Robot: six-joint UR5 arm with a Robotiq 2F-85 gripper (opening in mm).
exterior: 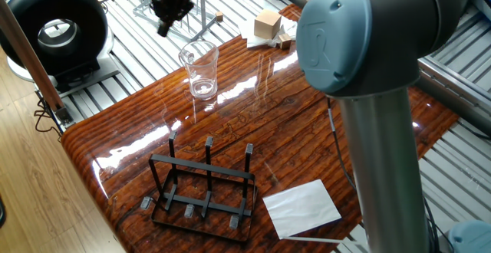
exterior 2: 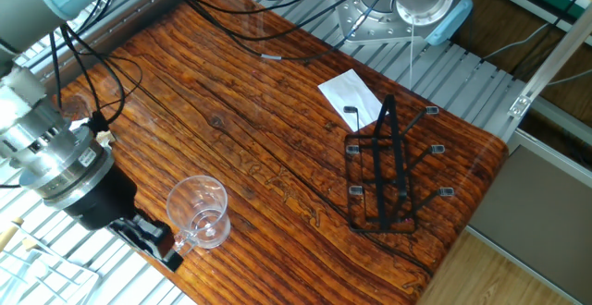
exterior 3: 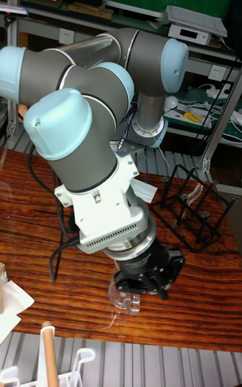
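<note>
A clear cup with a handle stands upright near the table's edge. In exterior view 2 that same cup has its handle turned towards my gripper, whose dark tip overlaps or lies very close to the handle in the picture; contact cannot be made out. Exterior view 1 has the gripper above and beyond the cup's rim, apart from it. From exterior view 3, the black gripper hides much of the cup. How far its fingers are parted is unclear.
A black metal rack with upright prongs stands on the table, beside a white sheet. Small wooden blocks lie at the far corner. Bare tabletop separates the cup from the rack. Cables hang over one table edge.
</note>
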